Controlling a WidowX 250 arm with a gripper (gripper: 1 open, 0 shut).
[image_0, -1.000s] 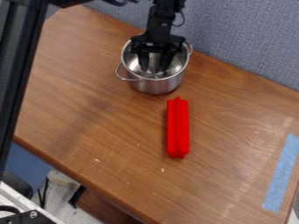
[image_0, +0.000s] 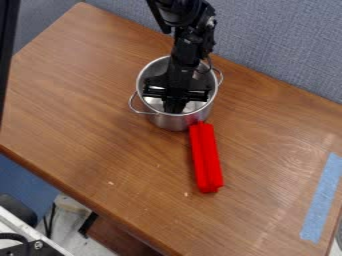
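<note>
A steel pot (image_0: 175, 120) with wire handles stands on the wooden table. The black gripper (image_0: 174, 98) reaches down into it from above, its fingertips low inside and largely hidden. I cannot see anything held between them. A red elongated block (image_0: 206, 160) lies just in front of the pot, its upper end at or against the pot's lower right side.
A grey padded wall (image_0: 274, 40) runs behind the table. A blue strip (image_0: 321, 196) lies at the right. The table's left and front are clear (image_0: 94, 150). Cables and a floor area show beyond the lower left edge.
The pot and the gripper in it have moved toward the front of the table, up to the red block. The red block's top has shifted slightly left and down.
</note>
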